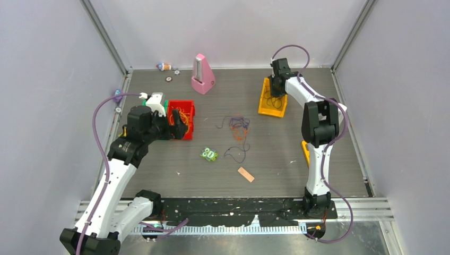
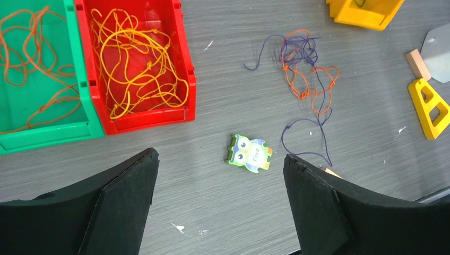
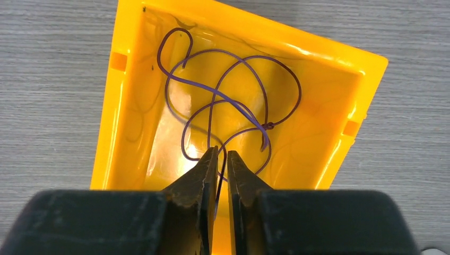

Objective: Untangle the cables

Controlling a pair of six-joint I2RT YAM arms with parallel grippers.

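Inside the yellow bin [image 3: 109,133] a purple cable [image 3: 233,101] lies in loose loops with a small knot at the right. Over it hangs my right gripper, its fingers slightly apart; a strand passes through the narrow gap along one finger, not visibly clamped. Mid-table, a purple cable [image 2: 300,53] and an orange cable [image 2: 295,87] are tangled together, one purple loop trailing toward the front. My left gripper stands open and empty beside the red bin [image 2: 190,95], which holds a yellow cable [image 2: 139,82]. An orange cable [image 2: 37,58] is in the green bin [image 2: 95,125].
A green owl block [image 1: 209,154] and a wooden piece [image 1: 246,174] lie at the front middle. The pink metronome [image 1: 202,75] stands at the back. A yellow triangular piece [image 2: 431,109] rests at the right. Table between the bins has a tangle of purple and orange cables on it.
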